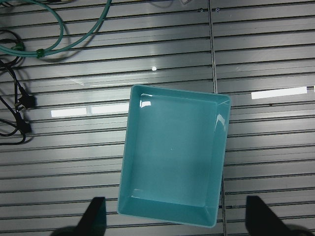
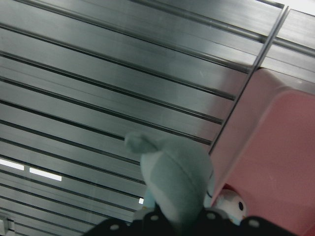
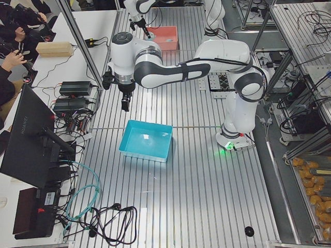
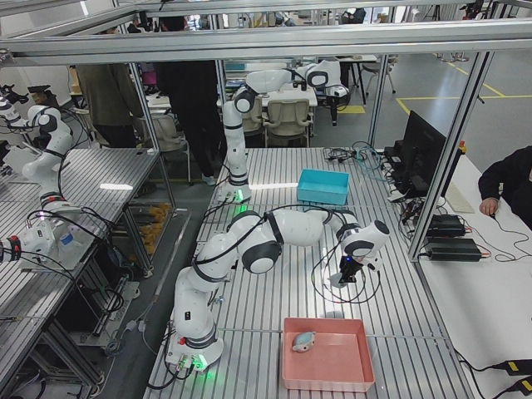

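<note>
A turquoise tray [image 3: 145, 139] lies empty on the ribbed metal table, below my left gripper, which is open with nothing between its fingers. My right gripper is shut on a pale blue-green plush toy [image 2: 174, 177], held beside the pink bin [image 2: 280, 167]. Inside that bin [image 4: 327, 374] lies another small plush [image 4: 302, 341], partly visible behind the held toy in the right wrist view.
A monitor [image 3: 28, 134] and electronic boxes line the side of the table. Cable coils [image 3: 111, 225] lie on the table beyond the turquoise tray. The table around the tray is mostly clear.
</note>
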